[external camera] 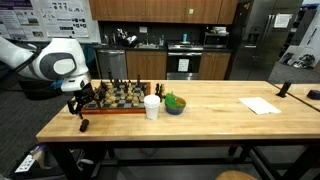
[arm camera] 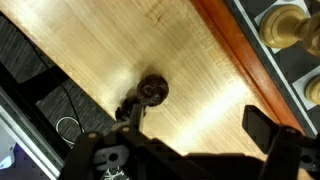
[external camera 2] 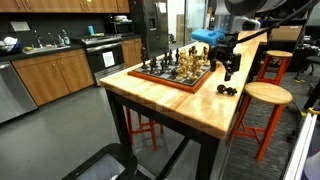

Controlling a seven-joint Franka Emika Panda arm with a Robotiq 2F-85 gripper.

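Observation:
A dark, rounded piece [arm camera: 153, 90], apparently a chess piece, lies on its side on the bare wood near the table's edge. The same dark piece [external camera 2: 227, 90] shows below the arm in exterior view 2, and it is small and dark [external camera: 84, 125] in exterior view 1. My gripper hangs open above the table, its fingers wide apart and nothing between them. The left finger partly overlaps the piece in the wrist view. From the side, the gripper [external camera 2: 227, 72] is clearly above the piece, not touching it.
The chessboard [external camera 2: 177, 81], with its reddish border and several standing pieces, lies beside the gripper. A white container [external camera: 152, 107] and a bowl with colourful contents [external camera: 175, 104] stand to its right. Farther right the table is mostly clear, apart from a paper sheet [external camera: 259, 105].

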